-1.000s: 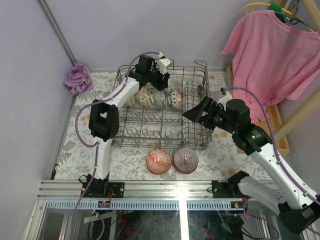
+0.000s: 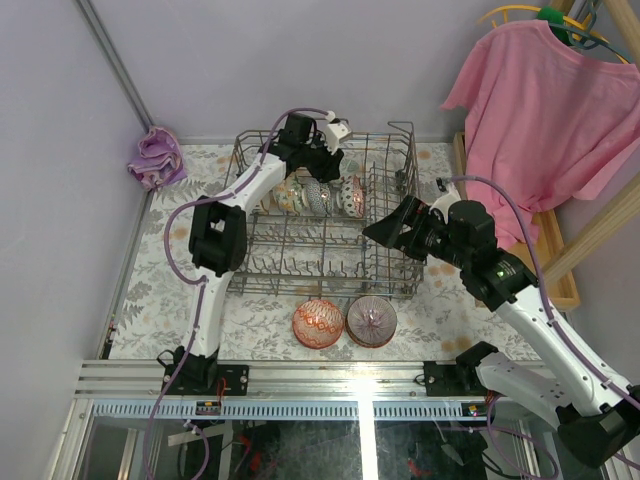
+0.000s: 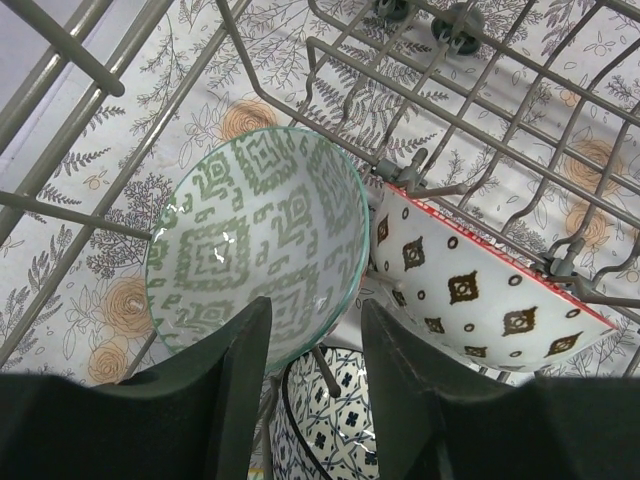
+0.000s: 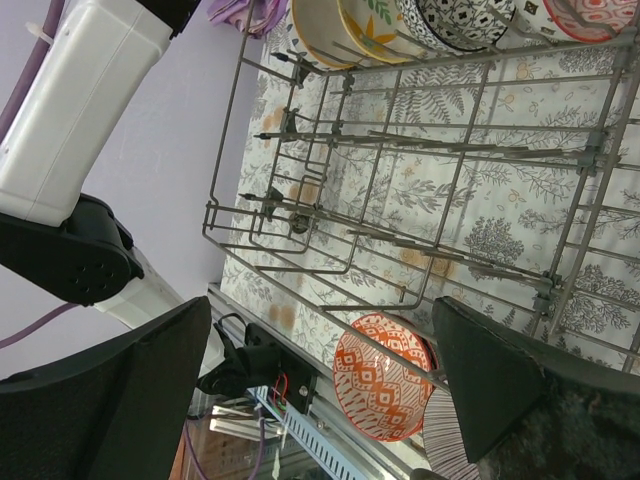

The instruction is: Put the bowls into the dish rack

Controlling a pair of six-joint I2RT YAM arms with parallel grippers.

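A white bowl with green pattern (image 3: pixel 255 230) leans in the dish rack (image 2: pixel 255 262), its inside facing the left wrist camera. My left gripper is over its lower right rim; the fingers are apart, with part of the rim showing between them. Beside it stand a red-rimmed bowl (image 3: pixel 480 285) and a black-and-white bowl (image 3: pixel 335 410). A yellow-patterned bowl (image 2: pixel 291 196) is further left in the same row. In front of the rack lie an orange-red bowl (image 2: pixel 318 323) and a grey-purple bowl (image 2: pixel 371 321). Right of centre over the rack, my right gripper (image 2: pixel 388 230) is open and empty.
The front rows of the rack hold no bowls. A purple cloth (image 2: pixel 156 158) lies at the far left, and a pink shirt (image 2: pixel 545 115) hangs at the right above a wooden frame (image 2: pixel 556 285). Rack wires (image 3: pixel 500 115) surround the green-patterned bowl.
My left gripper has shifted slightly to the right over the back of the rack, covering more of the green-patterned bowl. The right arm has barely moved, and the front bowls are unmoved.
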